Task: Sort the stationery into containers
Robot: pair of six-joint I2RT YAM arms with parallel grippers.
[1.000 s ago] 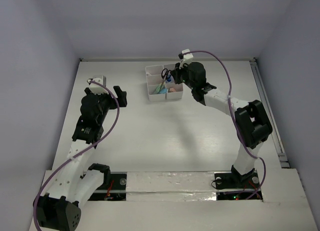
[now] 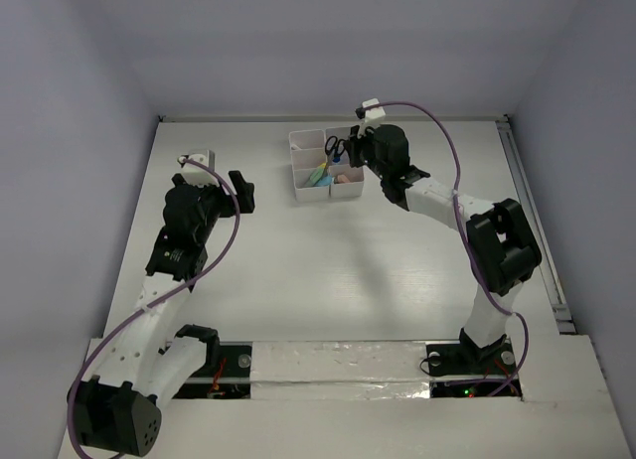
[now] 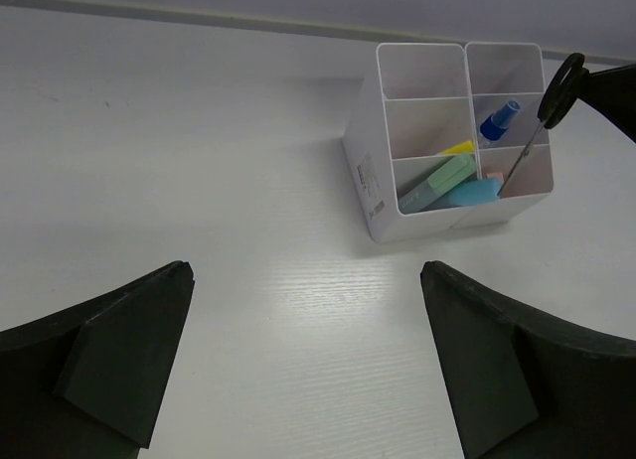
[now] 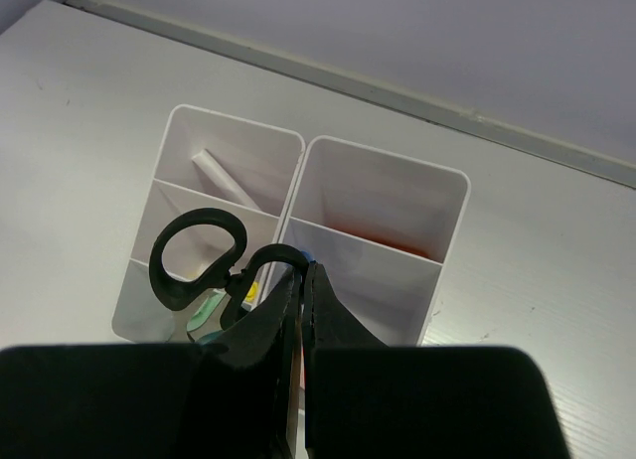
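A white divided organizer (image 2: 311, 187) stands at the back middle of the table, holding a green item, a light blue item, a blue-capped item and, in the right wrist view, a white stick (image 4: 224, 178). My right gripper is shut on the black-handled scissors (image 4: 176, 275), held over the organizer with the blades pointing down into the front part. My left gripper stands open at the left of the table, apart from the organizer, with nothing between its fingers.
The table (image 2: 298, 260) is clear in front of and beside the organizer. Walls rise behind and at both sides, with a metal rail (image 2: 529, 211) along the right edge.
The scissors have shifted very slightly in the top view. My left gripper has moved slightly down. The right arm looks almost still.
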